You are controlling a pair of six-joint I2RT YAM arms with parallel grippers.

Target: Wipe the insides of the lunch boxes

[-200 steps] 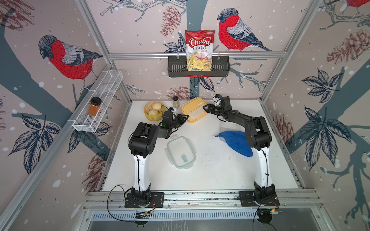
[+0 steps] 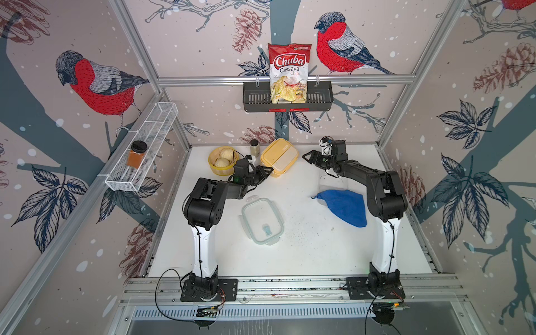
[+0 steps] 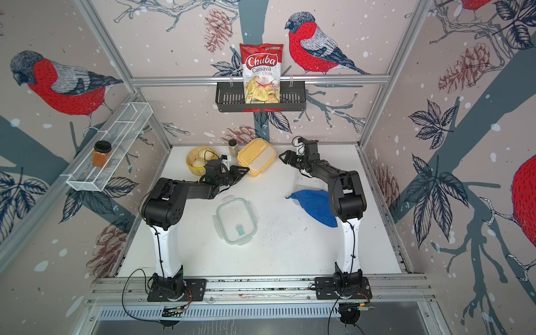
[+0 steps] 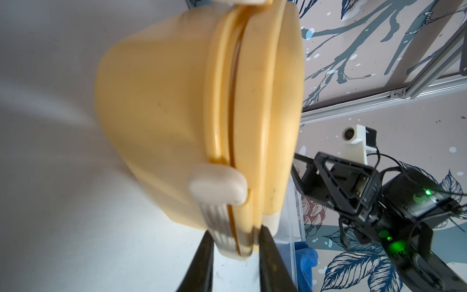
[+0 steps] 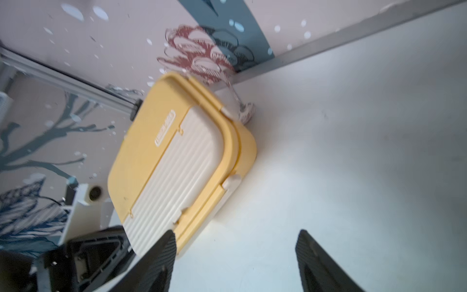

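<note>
A yellow lunch box [image 2: 279,157] with a pale panel in its lid stands at the back middle, lid on. At its near left corner, my left gripper is part open, one finger on each side of a white clip and the lid's edge; whether they press on it is unclear. To the right of the box my right gripper stands open and apart, with nothing between its fingers. A clear glass box [image 2: 262,221] rests left of centre, a small bluish patch showing in it. The blue cloth [image 2: 343,206] lies flat on the right.
Behind my left gripper are a yellow bowl [image 2: 221,160] of round pale items and a dark-capped jar [image 2: 254,147]. Something clear, perhaps a lid [image 2: 333,182], lies beneath the right arm. Dark specks dot the table's open centre.
My right gripper has backed away to the right from the yellow box. That box has shifted slightly left; my left gripper has stayed nearly still at its corner.
</note>
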